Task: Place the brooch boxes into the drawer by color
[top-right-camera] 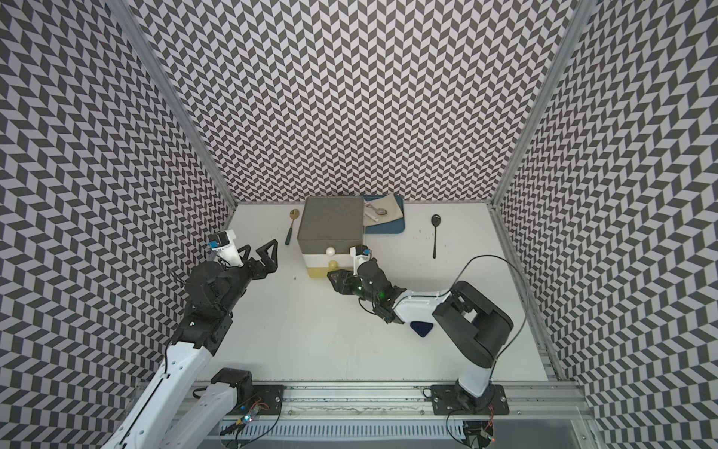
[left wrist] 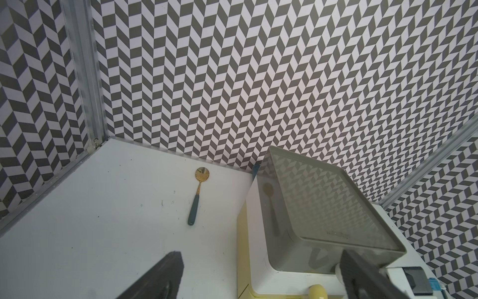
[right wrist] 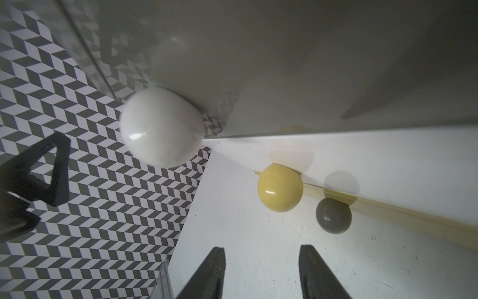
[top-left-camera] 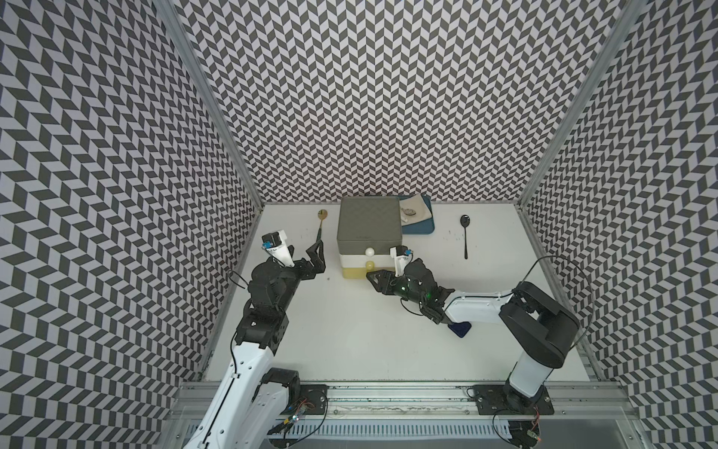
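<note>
The drawer box [top-left-camera: 369, 217] has a grey top section, a white middle and a yellow lower section, with white [right wrist: 161, 127] and yellow [right wrist: 279, 187] round knobs on its front. My right gripper [top-right-camera: 338, 278] is at the front, just below these knobs; its fingertips are low in the right wrist view, and I cannot tell whether anything sits between them. My left gripper [top-left-camera: 315, 256] is open, left of the drawer box, above the table. A dark navy flat square [top-right-camera: 420, 327] lies at the front right, partly hidden by the right arm.
A gold spoon [left wrist: 201, 174] lies left of the box and a black spoon [top-left-camera: 464, 235] to its right. A blue tray [top-left-camera: 419, 224] with a beige cloth is behind. The front middle of the table [top-left-camera: 336, 336] is clear.
</note>
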